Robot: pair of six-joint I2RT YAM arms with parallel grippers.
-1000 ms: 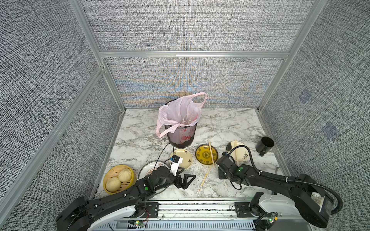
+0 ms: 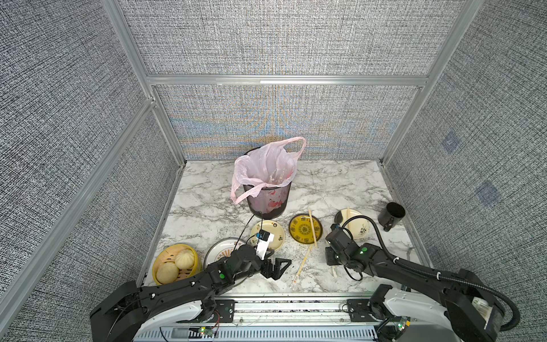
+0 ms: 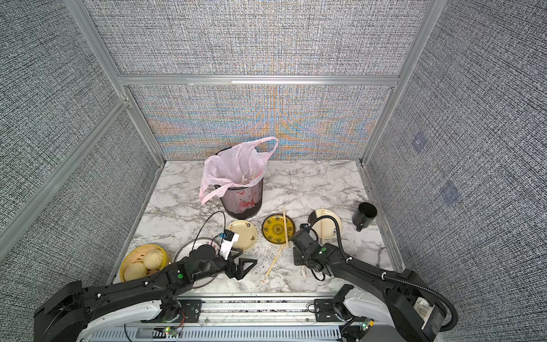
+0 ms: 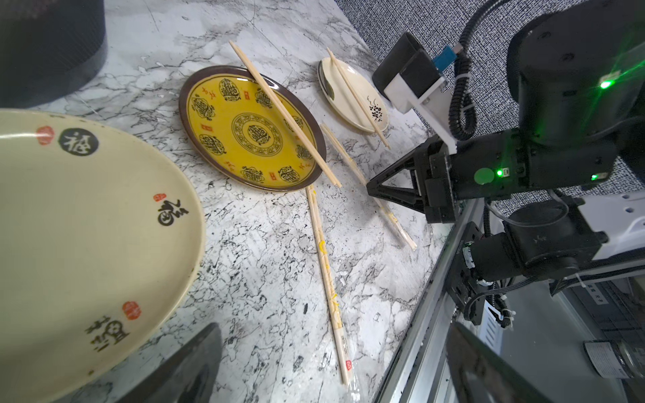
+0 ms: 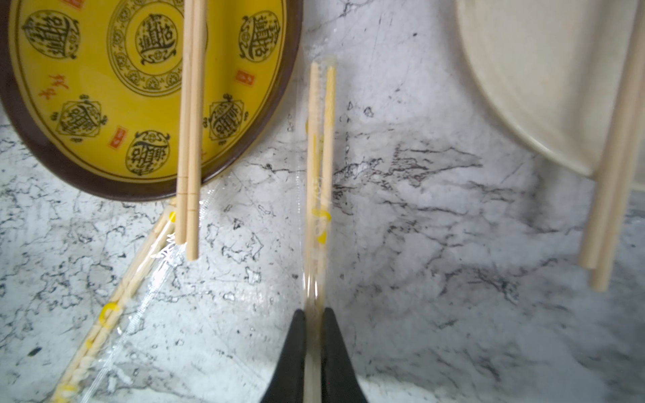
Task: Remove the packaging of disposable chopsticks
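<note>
Wrapped chopsticks [image 5: 327, 161] in clear film with yellow print lie beside the brown-rimmed yellow plate [image 5: 121, 161]. My right gripper is shut around their lower part, the pale sticks showing between its fingers. A second wrapped pair [image 4: 326, 262] lies slantwise on the table, below the yellow plate. My left gripper is open above that pair's near end, nothing between its fingers. Bare chopsticks [image 5: 191, 134] rest across the yellow plate, and another bare pair [image 5: 614, 168] lies on the cream plate [image 5: 524, 80] at right.
A bin [image 2: 265, 202] with a pink bag [image 2: 267, 162] stands at the back. Left are a steamer [image 2: 196, 268] with buns [image 2: 167, 273] and a cream plate [image 2: 276, 230]. A black mug [image 2: 391, 215] is at right. The back right table is clear.
Both grippers have shifted slightly to the right. The left one stays open, and the chopsticks and plates stay where they were.
</note>
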